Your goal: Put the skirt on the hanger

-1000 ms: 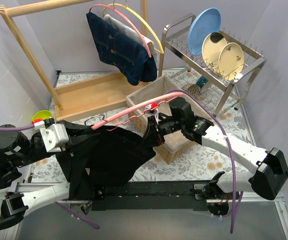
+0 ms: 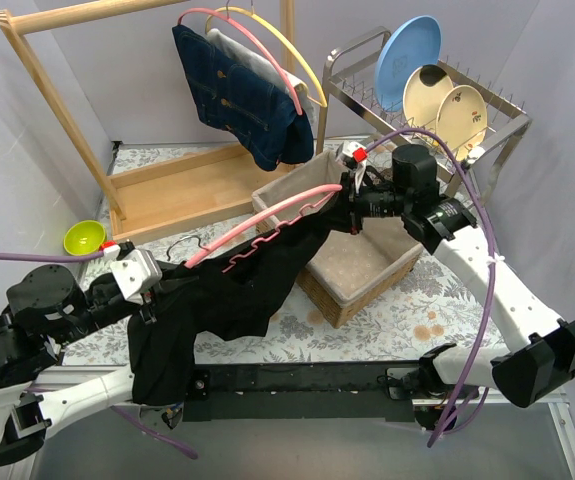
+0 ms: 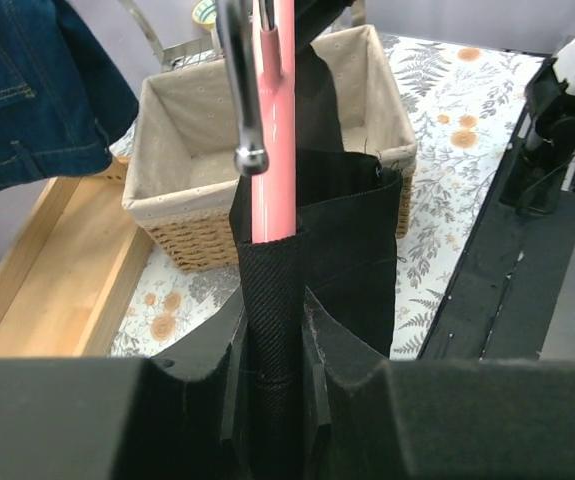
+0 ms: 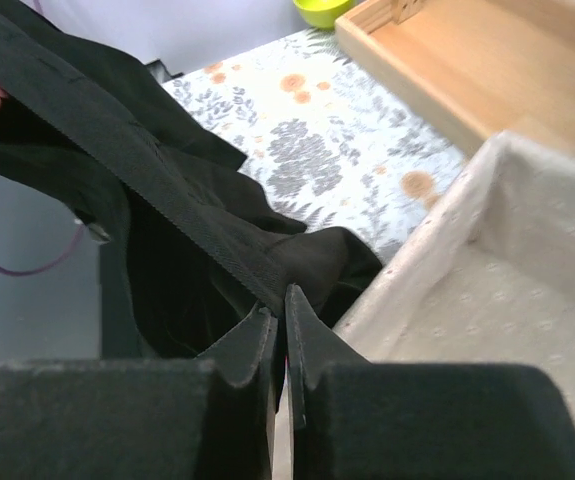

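A black skirt (image 2: 227, 300) is stretched between my grippers along a pink hanger (image 2: 267, 217). My left gripper is shut on the skirt's waistband and hanger end, the pink bar rising from it in the left wrist view. My right gripper grips the skirt's waistband at the other end, near the hanger's far tip, above the basket; the band runs up-left from its fingers in the right wrist view. The skirt's body hangs below the hanger toward the table's front edge.
A lined wicker basket (image 2: 362, 280) sits under my right gripper. Behind stand a wooden rack (image 2: 52, 90) with hanging jeans (image 2: 227, 90) and a metal dish rack (image 2: 512, 130). A green bowl (image 2: 85, 238) is at the left.
My right gripper has moved up and back to the right, pulling the skirt taut along the hanger. My left gripper has shifted slightly right and toward the front.
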